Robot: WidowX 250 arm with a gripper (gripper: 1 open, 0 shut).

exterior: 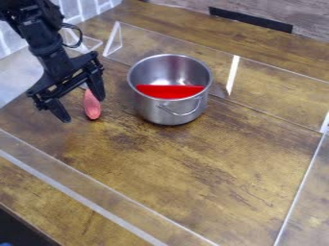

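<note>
My black gripper (68, 86) hangs low over the wooden table at the upper left, its fingers spread to either side, just left of a pink oblong object (91, 105) lying on the table. I see nothing clearly held between the fingers. To the right stands a large steel pot (168, 112) with a handle and something red (164, 91) inside.
The wooden table (206, 183) is otherwise bare across the front and right. Pale tape-like lines mark its edges and back. A clear or light surface (18, 72) lies at the left behind the arm.
</note>
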